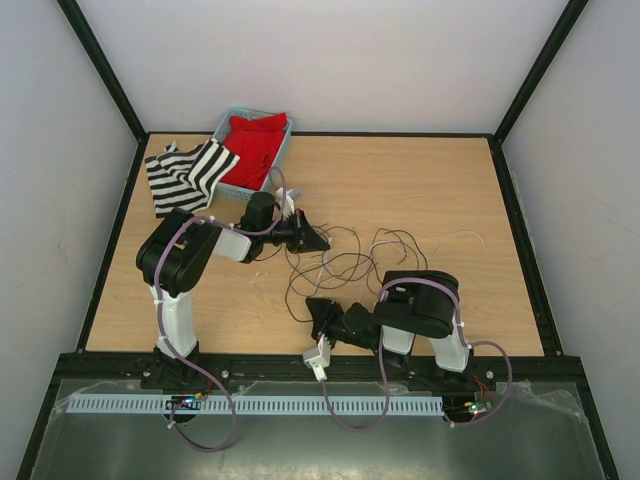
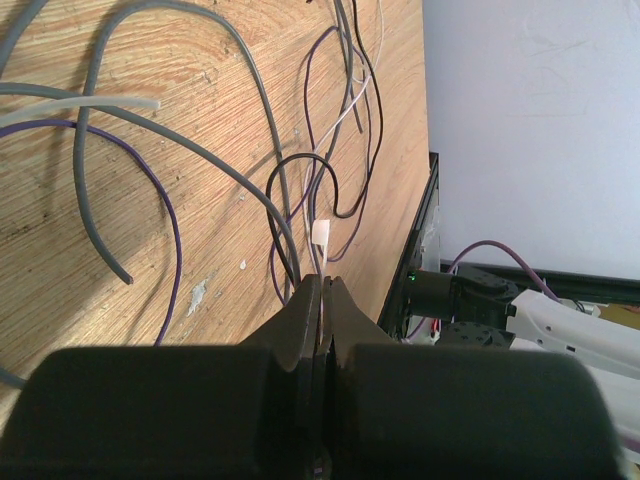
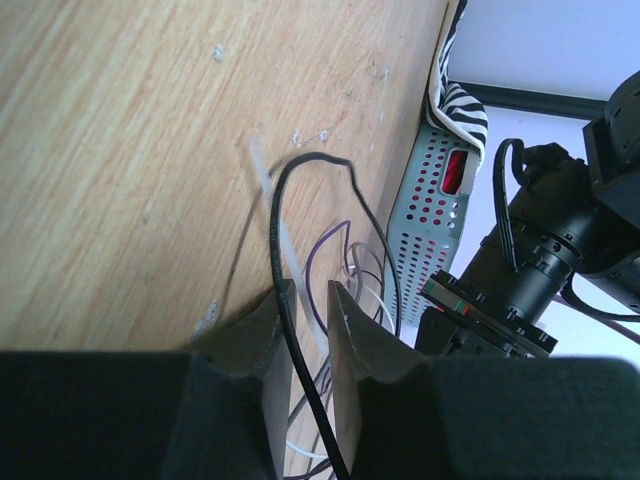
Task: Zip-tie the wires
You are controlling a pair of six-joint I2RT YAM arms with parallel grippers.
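Grey, black and purple wires (image 1: 350, 268) lie in a loose tangle mid-table, in front of both grippers. My left gripper is shut at the tangle's left side. From its fingertips pokes a thin white zip tie whose square head (image 2: 320, 233) shows just past them. In the right wrist view my right gripper is part open, low over the wood. A translucent white zip tie tail (image 3: 290, 245) runs through the gap between its fingers. A black wire (image 3: 276, 235) loops up close to the camera, across that gap; no firm grip on either shows.
A blue basket (image 1: 283, 165) with red cloth stands at the back left, a striped cloth (image 1: 185, 175) over its side. One pale loose strip (image 1: 462, 234) lies to the right. The back right of the table is clear.
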